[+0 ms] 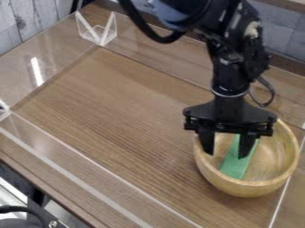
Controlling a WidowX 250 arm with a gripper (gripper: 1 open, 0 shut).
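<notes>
My black gripper [233, 129] hangs over the left and back part of a wooden bowl [244, 185] at the right of the table, its two fingers apart. A green block [238, 162] lies in the bowl, partly hidden behind the gripper. I see nothing clearly held between the fingers.
The wooden table [107, 107] is clear to the left and centre. A clear plastic V-shaped stand [98, 31] stands at the back left edge. Dark cables show at the bottom left, off the table.
</notes>
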